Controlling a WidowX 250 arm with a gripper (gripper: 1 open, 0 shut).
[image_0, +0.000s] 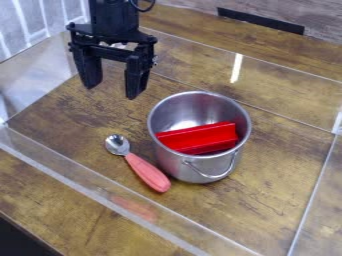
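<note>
My black gripper (111, 67) hangs open over the upper left of the wooden table, with nothing visible between its fingers. A metal pot (203, 106) sits right of centre with a red block (198, 140) inside. A spoon with a pink handle (147, 173) lies in front of my gripper, left of the pot, its bowl toward the back.
The table (274, 210) is bare to the right and at the back. Clear edging runs along the left side and the front. A dark slot (274, 45) is at the back right.
</note>
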